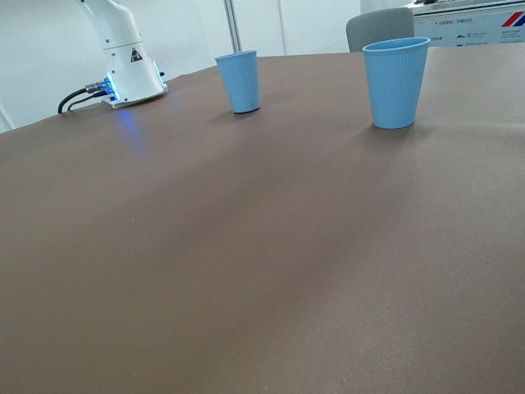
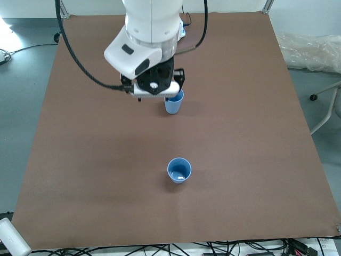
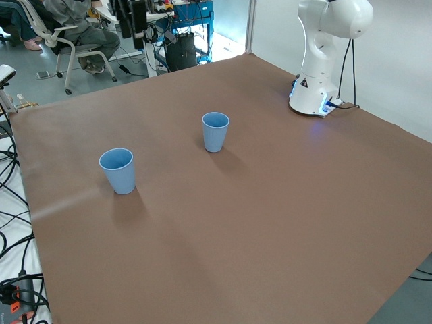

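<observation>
Two light blue cups stand upright on the brown table. In the left view the far cup [image 2: 174,105] is partly hidden by the gripper [image 2: 153,99]; the near cup [image 2: 179,173] stands lower in that view. In the top view they show as cups [image 1: 239,85], in the right view as cups [image 3: 214,135]. The gripper is above and just left of the far cup; contact cannot be told, nor whether it is open or shut.
The brown tabletop [image 2: 96,160] is otherwise clear. Cables [image 2: 256,245] run along its near edge in the left view, and a white chair base [image 2: 330,109] stands off its right side.
</observation>
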